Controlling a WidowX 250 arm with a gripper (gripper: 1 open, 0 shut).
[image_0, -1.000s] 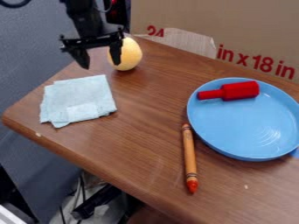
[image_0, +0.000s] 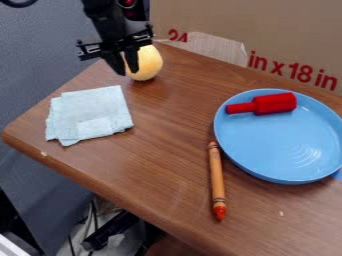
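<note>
My black gripper (image_0: 126, 64) is at the upper left, its fingers pointing down at the near side of a pale yellow ball (image_0: 147, 64), overlapping it; whether they touch it or are closed cannot be told. A folded light-blue cloth (image_0: 88, 116) lies at the table's left. An orange crayon (image_0: 217, 180) lies upright in the view beside a blue plate (image_0: 278, 155), which holds a red cylindrical object with a handle (image_0: 275, 103).
The wooden table (image_0: 147, 180) has free room in its middle and front. A cardboard box (image_0: 261, 40) stands behind it. The table's left edge drops to the floor.
The gripper has shifted slightly right, toward the ball, and its fingers appear closer together than before. The other things have not moved.
</note>
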